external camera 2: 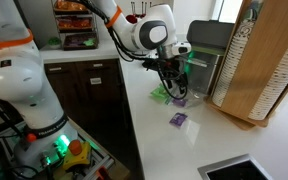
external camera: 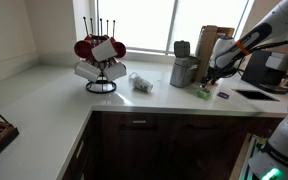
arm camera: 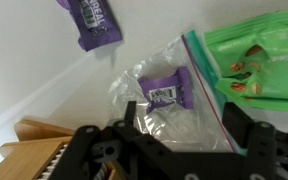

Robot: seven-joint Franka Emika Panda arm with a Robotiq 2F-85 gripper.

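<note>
In the wrist view, my gripper is open above the counter, its dark fingers far apart at the lower edge. A small purple packet (arm camera: 167, 91) shows between them, lying in or under a clear plastic bag (arm camera: 188, 128) with a blue-green seal strip. To the right of the bag is a green packet (arm camera: 264, 60). A second purple packet (arm camera: 96, 18), with "UNREAL" printed on it, lies apart at the upper left. Exterior view 2 shows the gripper (external camera 2: 174, 84) over the bag, with the green packet (external camera 2: 162, 95) and the loose purple packet (external camera 2: 177, 120) on the counter.
A grey bin (external camera: 184, 72) stands by the window side. A wooden-sided holder (external camera 2: 246, 60) is close to the gripper's right. Farther along are a white mug (external camera: 140, 84) and a rack (external camera: 100, 85) with red mugs. The counter's left stretch is clear except for a wooden rack at the left edge.
</note>
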